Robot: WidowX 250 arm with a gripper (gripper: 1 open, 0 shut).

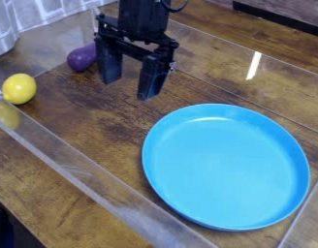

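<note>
The black gripper (129, 76) hangs over the wooden table at the upper middle, its two fingers spread open with nothing visible between them. Left of it and partly behind lies a purple object (81, 59). A yellow rounded object (19, 89) lies at the far left. A large blue plate (227, 165) fills the lower right.
Clear walls or panels run along the left and lower edges, with reflections in them. The table is bare (239, 73) at the upper right and in the middle left of the plate.
</note>
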